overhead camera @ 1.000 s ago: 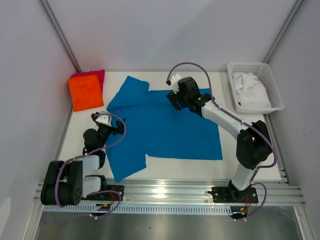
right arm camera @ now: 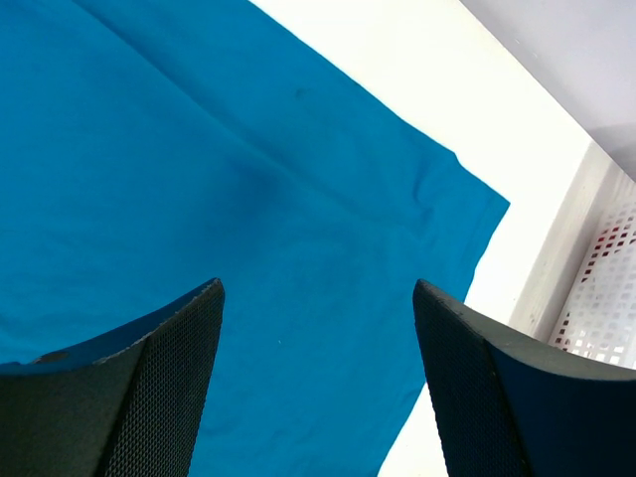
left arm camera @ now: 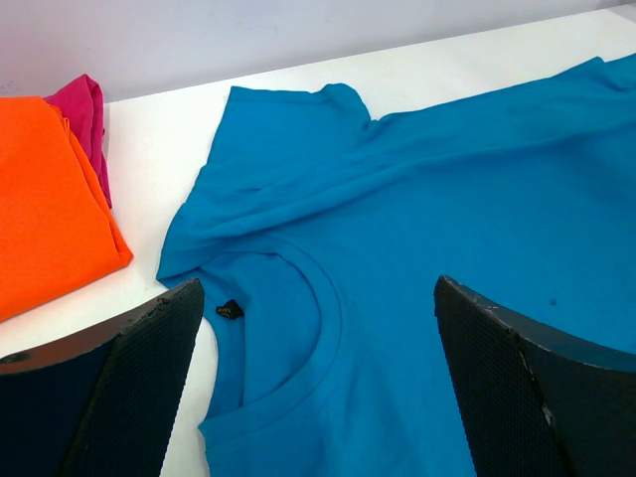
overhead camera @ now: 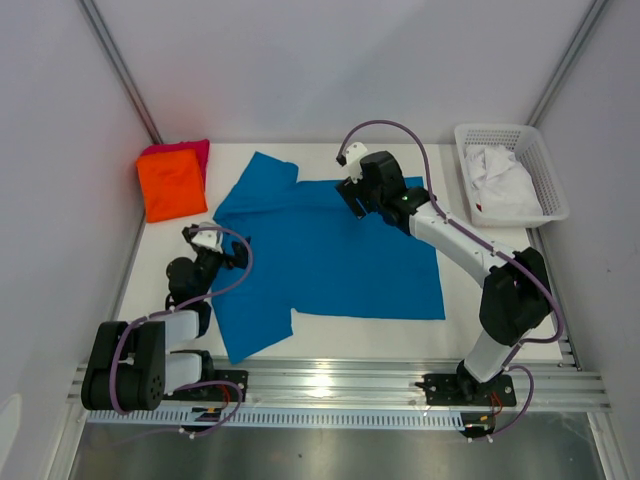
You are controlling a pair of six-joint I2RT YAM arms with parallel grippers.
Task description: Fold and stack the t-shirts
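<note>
A blue t-shirt [overhead camera: 330, 260] lies spread across the table, both sleeves outward at left, with creases along its upper part [left arm camera: 497, 219]. My left gripper [overhead camera: 234, 254] hangs open over the shirt's left side, near a small dark tag [left arm camera: 229, 309]. My right gripper [overhead camera: 354, 196] is open above the shirt's upper right part [right arm camera: 318, 248], with nothing between its fingers. At the back left an orange folded shirt [overhead camera: 170, 188] lies on a magenta one [left arm camera: 84, 99].
A white basket [overhead camera: 545, 180] holding white cloth [overhead camera: 496, 180] stands at the back right, beside the blue shirt. Bare white table [overhead camera: 380, 340] shows along the front and back edges. Walls enclose the back and sides.
Over the last second my right arm has shifted slightly toward the right and back. The left arm and the shirts look unchanged.
</note>
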